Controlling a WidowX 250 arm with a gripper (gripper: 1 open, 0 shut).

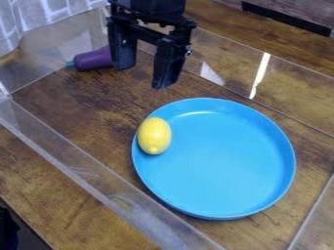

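Note:
The black gripper [145, 61] hangs over the upper middle of the wooden surface, its two fingers spread open with nothing seen between them. Below it, a yellow egg-shaped object [154, 136] rests on the left part of a round blue plate [222, 166]. A purple object with a green tip [92, 59], apparently a toy eggplant, lies behind and left of the gripper, near the back left.
Transparent barriers or edges run along the left, front left and right of the wooden surface. The middle left and the area behind the plate are clear.

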